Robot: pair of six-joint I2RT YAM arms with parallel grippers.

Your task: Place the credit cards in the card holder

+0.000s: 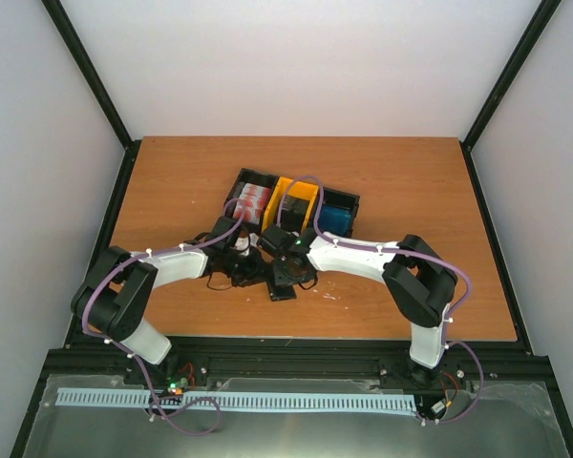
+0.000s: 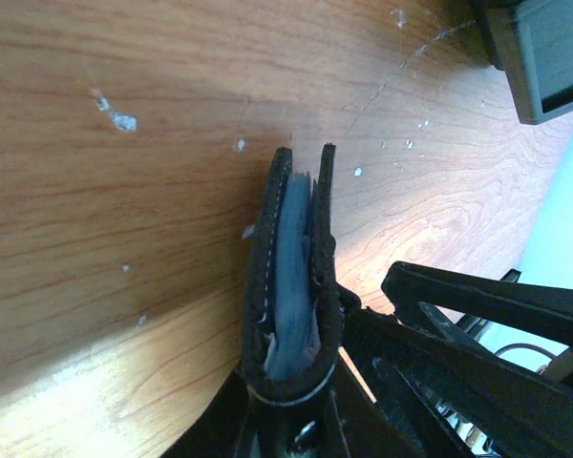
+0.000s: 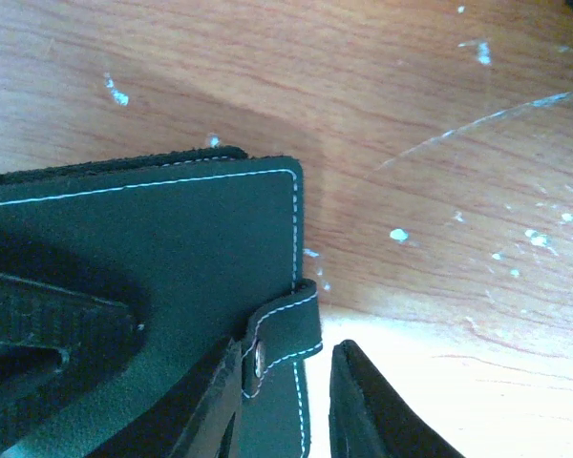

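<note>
The dark stitched card holder (image 1: 280,290) is on the near middle of the table between both grippers. In the right wrist view its face (image 3: 143,229) fills the left side, with a snap tab at its edge. My left gripper (image 1: 260,272) is shut on the holder, which appears edge-on (image 2: 288,277) in the left wrist view. My right gripper is at the holder's snap-tab edge; whether anything is between its fingertips is hard to see.
Behind the grippers stands a divided box: red-and-white items (image 1: 251,198) on the left, a yellow bin (image 1: 306,191) in the middle, a black bin with something blue in it on the right. The table's sides are clear.
</note>
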